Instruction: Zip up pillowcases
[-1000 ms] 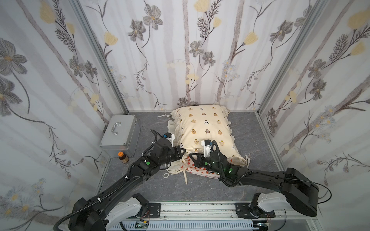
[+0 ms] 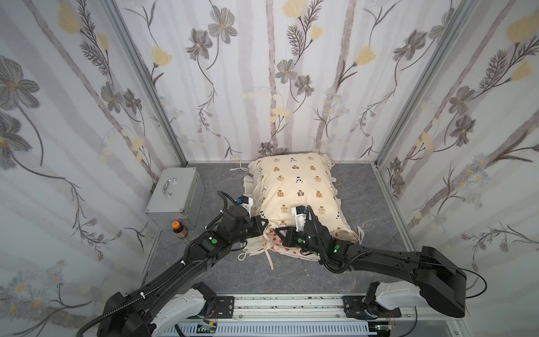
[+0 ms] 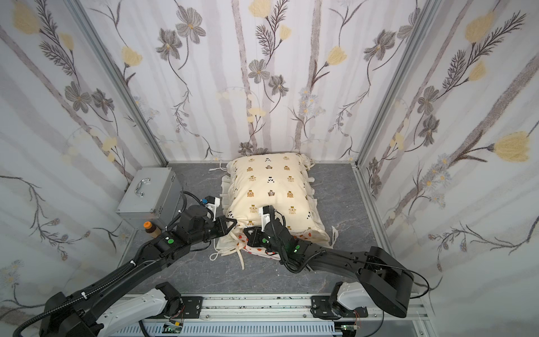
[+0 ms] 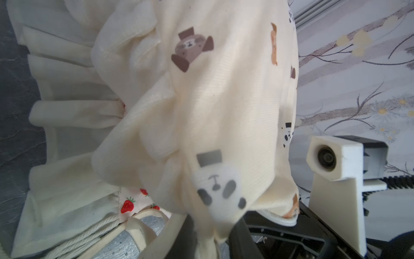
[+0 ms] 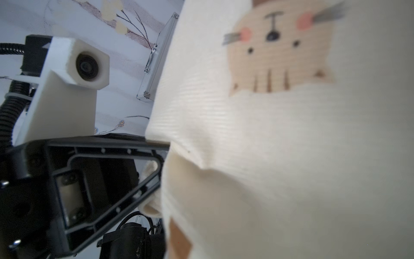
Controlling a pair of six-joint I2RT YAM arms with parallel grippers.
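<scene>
A plump cream pillowcase (image 2: 297, 182) with printed animals lies on the floor, its front edge toward me. Strawberry-patterned fabric (image 2: 292, 251) shows below that edge. At its front left corner my left gripper (image 2: 265, 223) is shut on a gathered piece of the cream cloth, seen bunched between its fingers in the left wrist view. Just right of it, my right gripper (image 2: 279, 231) is shut at the front edge. In the right wrist view the cloth hides its fingers. The zipper cannot be made out.
A silver case (image 2: 174, 196) stands to the left, with an orange-capped bottle (image 2: 179, 229) beside it. Loose ties (image 2: 269, 259) trail from the front left corner. Grey floor is clear right of the pillowcase; patterned walls enclose the sides.
My right gripper has come slightly toward the front. The left gripper has shifted slightly left, and the pillowcase's front edge has moved a little with them.
</scene>
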